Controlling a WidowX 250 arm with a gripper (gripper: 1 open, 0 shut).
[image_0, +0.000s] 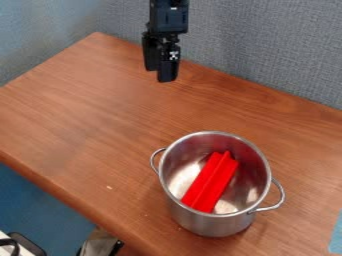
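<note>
A steel pot (190, 210) with two side handles stands near the front right of the wooden table. Inside it lie red bar-shaped pieces (209, 182), side by side. My black gripper (167, 72) hangs over the back of the table, well away from the pot. Whether its fingers are open or shut is too small to tell.
The table (94, 120) is bare apart from the pot, with free room across its left and middle. A grey padded wall (267, 50) runs along the back. Dark and pale objects sit low beyond the front edge at bottom left.
</note>
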